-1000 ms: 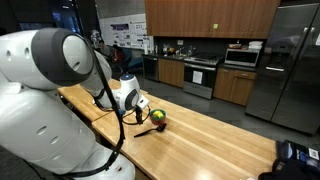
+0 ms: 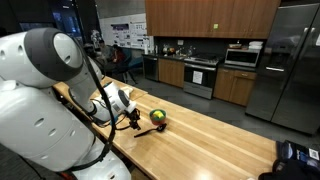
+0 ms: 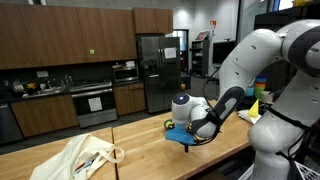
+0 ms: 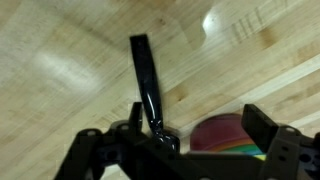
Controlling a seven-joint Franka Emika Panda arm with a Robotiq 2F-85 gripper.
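A black long-handled utensil [image 2: 150,131] lies flat on the wooden table. In the wrist view the utensil's straight handle [image 4: 146,75] runs up the picture, and its wider end sits low between my fingers, partly hidden by the left one. My gripper is open above the table, with nothing held. Close by, at the lower right of that view, is a red, green and yellow stack of bowls [image 4: 222,130], partly covered by the right finger. The same bowls [image 2: 158,116] appear just beyond the utensil in exterior view 1.
A pale cloth [image 3: 78,156] is spread on the table's left side in exterior view 2. Much of the tabletop [image 2: 210,145] to the right of the utensil is bare. Dark items [image 2: 297,158] stand at the far right edge.
In exterior view 1 the gripper end of my arm has come down closer to the table and shifted a little left. The utensil and bowls have stayed where they were.
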